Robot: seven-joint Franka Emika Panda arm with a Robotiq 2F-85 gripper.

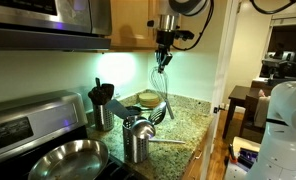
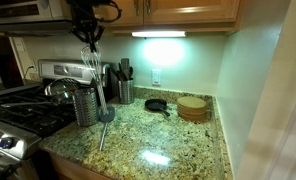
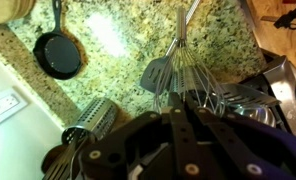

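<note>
A wire whisk (image 1: 160, 82) hangs beneath my gripper (image 1: 161, 66), its handle downward and its wire loops at the fingertips. My gripper is shut on those thin wires. From the wrist view, the whisk (image 3: 181, 30) points away from the gripper, the wires fanning out toward the fingers. High above the counter, the gripper (image 2: 92, 43) and whisk (image 2: 93, 68) appear near the front perforated utensil canister (image 2: 86, 106). Exactly how the wires sit between the fingers is hard to make out.
A dark spatula (image 3: 156, 73) lies on the granite counter (image 2: 178, 150). Behind are a second utensil canister (image 2: 126, 92), a small black pan (image 2: 156, 105) and a round tan stack (image 2: 193, 104). The stove (image 1: 43, 150) stands at the left; the counter's right side is clear.
</note>
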